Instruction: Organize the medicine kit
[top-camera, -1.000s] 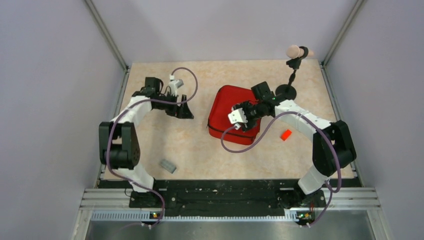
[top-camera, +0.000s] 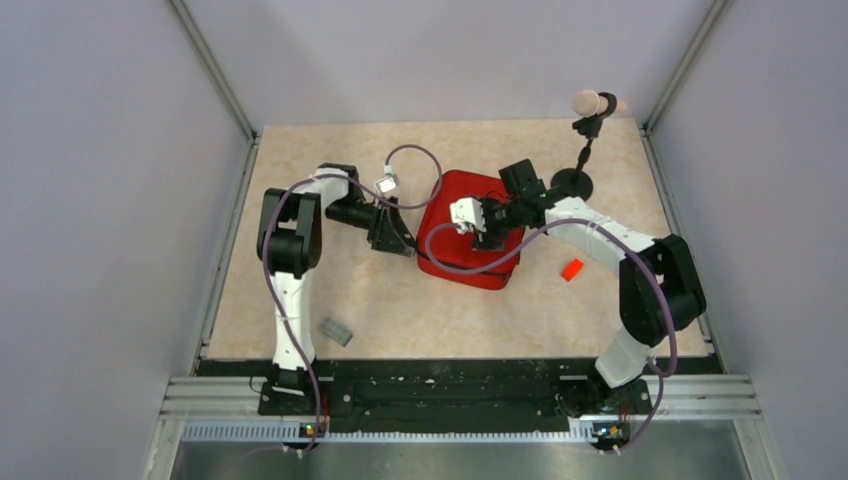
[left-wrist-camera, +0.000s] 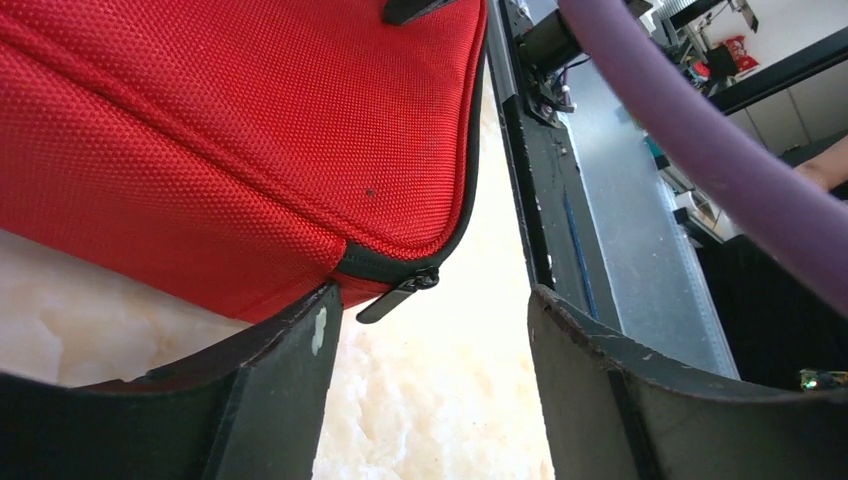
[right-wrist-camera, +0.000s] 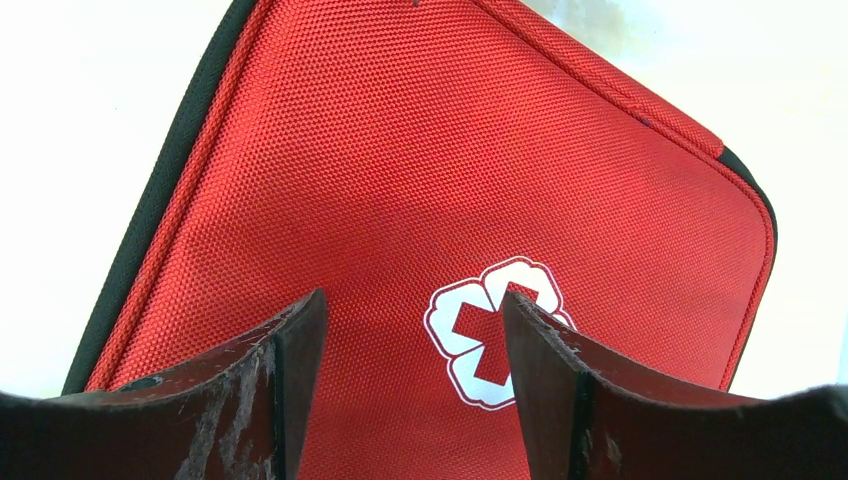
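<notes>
A closed red fabric medicine kit (top-camera: 465, 265) with a dark zipper band lies right of the table's middle. The left wrist view shows its black zipper pull (left-wrist-camera: 397, 298) hanging at one corner. My left gripper stands open around that corner, the pull between its fingers but apart from both. Over the kit's top is my right gripper, open, with nothing gripped. Beneath it in the right wrist view lies the white emblem (right-wrist-camera: 462, 318), partly hidden behind a finger. Whether the right fingertips touch the fabric I cannot tell.
A grey block (top-camera: 337, 331) lies at the front left and a small orange-red block (top-camera: 572, 269) right of the kit. At the back right rises a black stand (top-camera: 573, 183). The table (top-camera: 390, 320) before the kit is clear.
My left gripper has moved right and slightly toward the front, up to the kit's left corner. The right one has shifted slightly left over the kit. The kit stays in place.
</notes>
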